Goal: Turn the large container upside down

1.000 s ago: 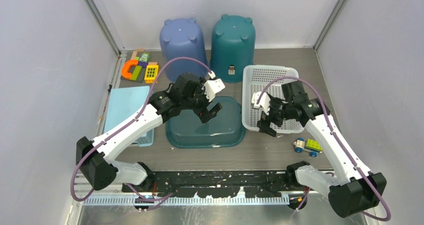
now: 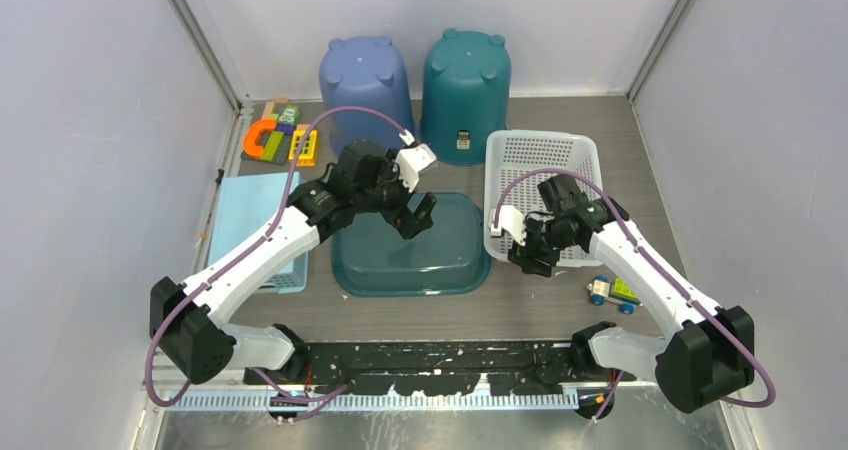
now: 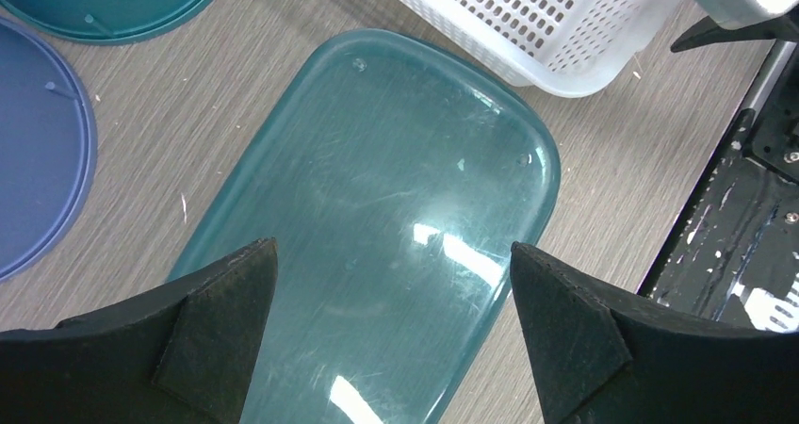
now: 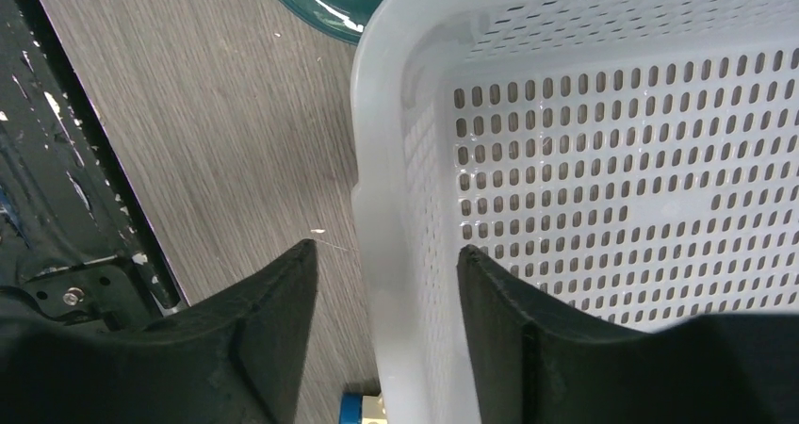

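A white perforated basket [image 2: 530, 150] stands at the right, open side up. My right gripper [image 2: 530, 260] is over its front rim; in the right wrist view the rim [image 4: 382, 236] runs between the open fingers, not visibly gripped. A dark teal, flat rectangular container or lid [image 2: 390, 270] lies in the middle. My left gripper [image 2: 410, 220] hangs open above it, nothing between its fingers.
Upturned blue [image 2: 362, 80] and teal [image 2: 466, 80] tubs stand at the back. Toys [image 2: 266, 138] and a light-blue basket [image 2: 240, 210] are at the left. A toy truck [image 2: 615, 290] lies at the front right, near the white basket.
My right arm has moved toward the front left, bringing the gripper to the white basket's front rim. The left arm has shifted only slightly.
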